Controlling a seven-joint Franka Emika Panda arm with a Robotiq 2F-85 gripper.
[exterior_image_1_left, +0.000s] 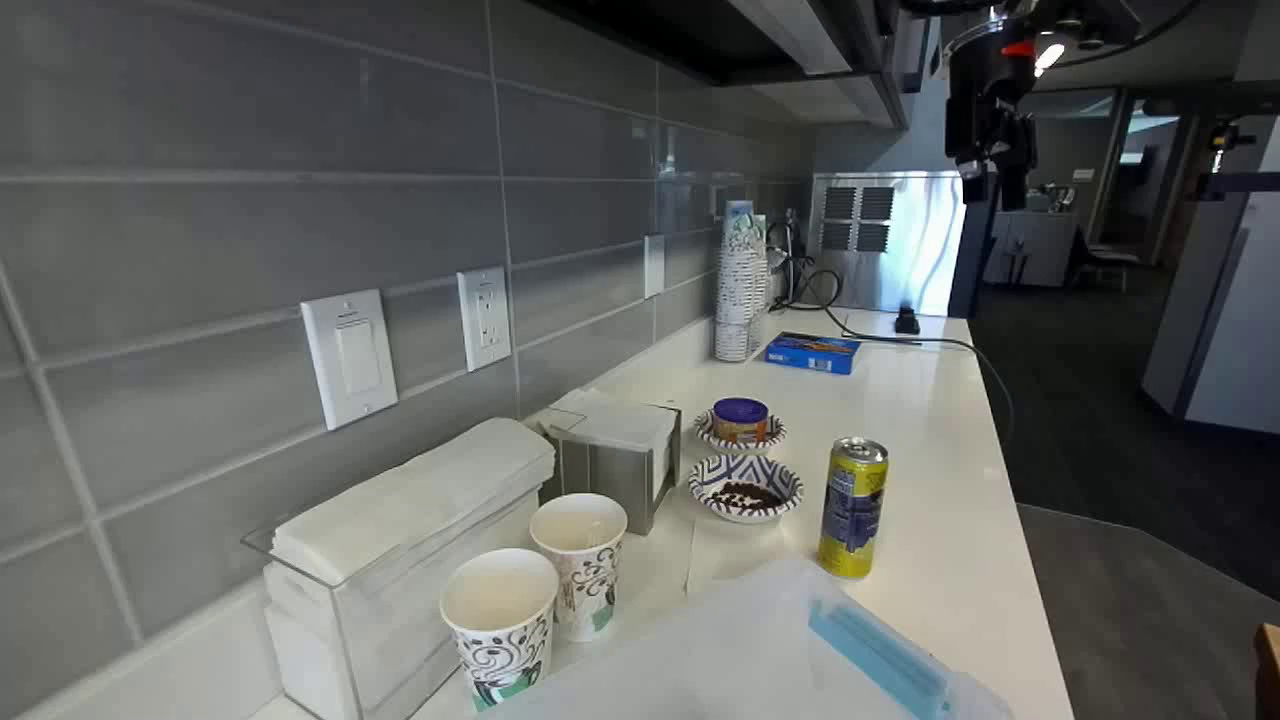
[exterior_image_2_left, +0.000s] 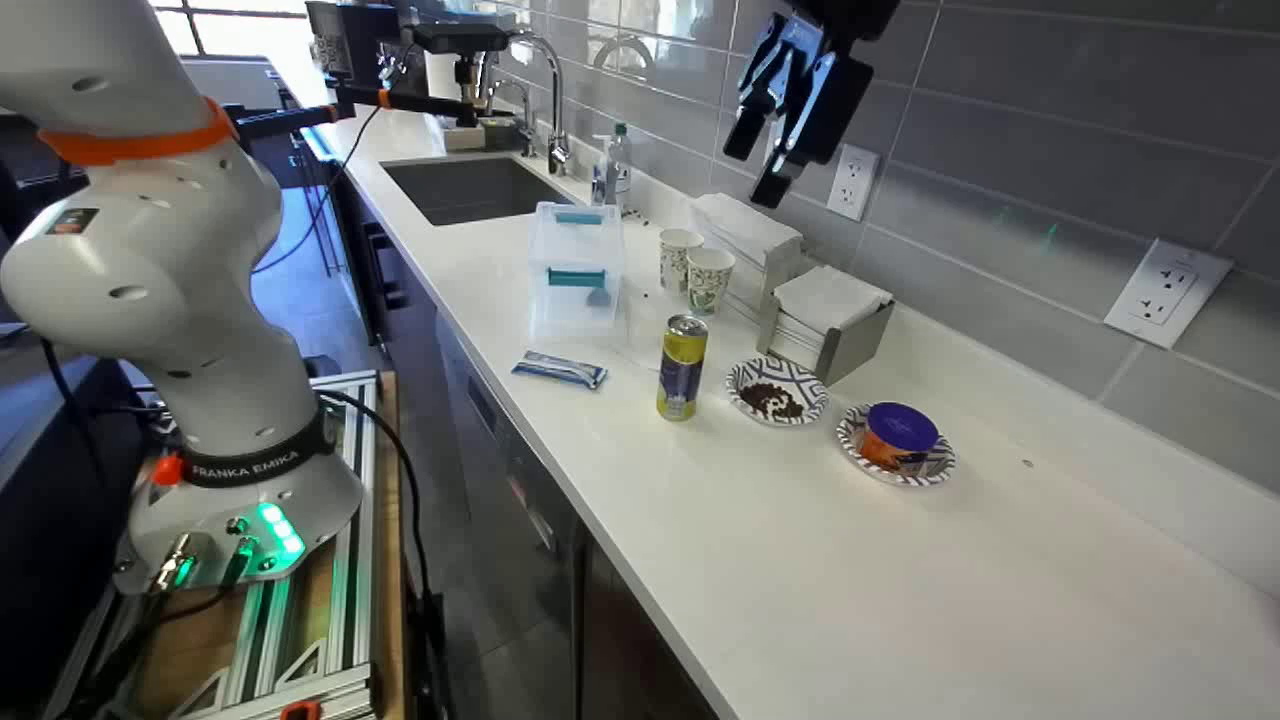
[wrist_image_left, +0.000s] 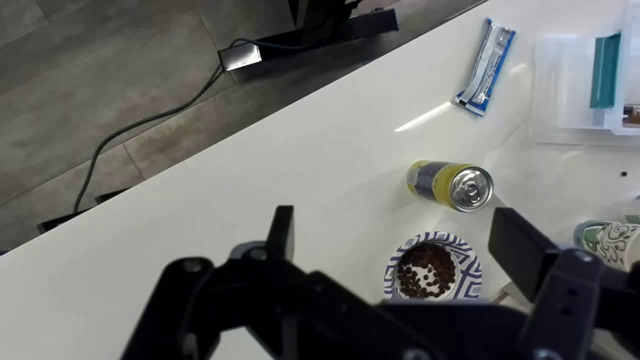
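High above the counter, my gripper hangs open and empty, well clear of everything; its two fingers spread wide in the wrist view. Beneath it on the counter stands a yellow and blue can, upright. Beside the can is a patterned bowl with dark brown pieces in it. A second patterned bowl holds a small round tub with a purple lid. A blue and silver wrapped bar lies flat near the counter's front edge.
A clear bin with teal handles, two paper cups and napkin holders stand nearby. Along the wall are stacked cups and a blue box. A wide stretch of counter beyond the tub is bare.
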